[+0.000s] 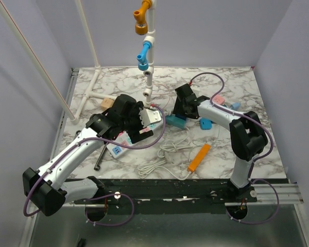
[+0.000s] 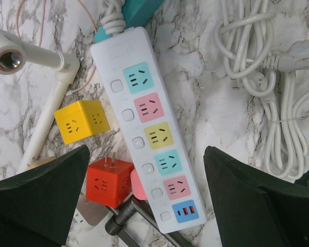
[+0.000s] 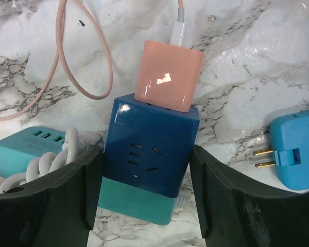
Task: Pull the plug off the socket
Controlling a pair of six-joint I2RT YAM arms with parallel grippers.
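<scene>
A dark blue socket cube (image 3: 149, 154) sits between the fingers of my right gripper, one finger close against each side; whether they press on it is unclear. A pink plug (image 3: 169, 74) with a white-ended cable stands against the cube's far face. Under the cube's near edge shows a teal block (image 3: 136, 203). My left gripper is open above the white power strip (image 2: 154, 134), nothing held. The strip's colored sockets are empty on top. From above, my right gripper (image 1: 181, 110) partly hides the cube.
Around the strip lie a yellow cube (image 2: 82, 121), a red cube (image 2: 109, 180) and coiled white cable (image 2: 283, 113). A light blue plug (image 3: 296, 149) lies right of the blue cube. White pipes (image 1: 149, 62) rise at the back, close to my left arm.
</scene>
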